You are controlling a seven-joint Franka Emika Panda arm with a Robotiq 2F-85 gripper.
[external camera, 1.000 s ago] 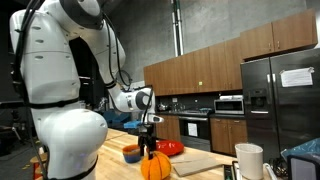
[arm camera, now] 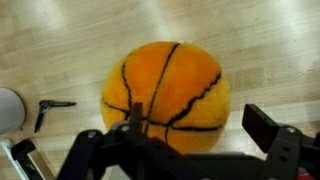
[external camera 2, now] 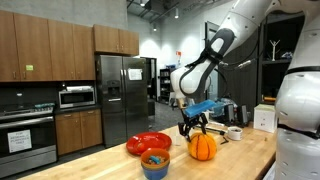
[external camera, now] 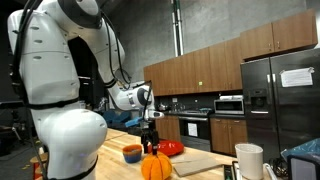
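A plush basketball (arm camera: 165,85), orange with black seams, rests on the wooden table. It fills the middle of the wrist view, where my gripper stands open above it. The fingers are wide apart and nothing is clamped between them. From the side, the ball (external camera 2: 203,148) sits below the gripper (external camera 2: 192,128); whether a finger touches it is hard to tell. In exterior view 1 the ball (external camera: 157,167) is partly cut off by the bottom edge.
A blue bowl (external camera 2: 155,169) with an orange inside and a red dish (external camera 2: 140,146) stand beside the ball. A white mug (external camera: 249,160) sits away to the other side. A pale flat board (external camera: 200,165) lies on the table. Kitchen cabinets and a fridge (external camera: 278,90) are in the background.
Over the last second the arm has shifted slightly, its gripper a little higher above the ball. The ball and the other objects look unmoved.
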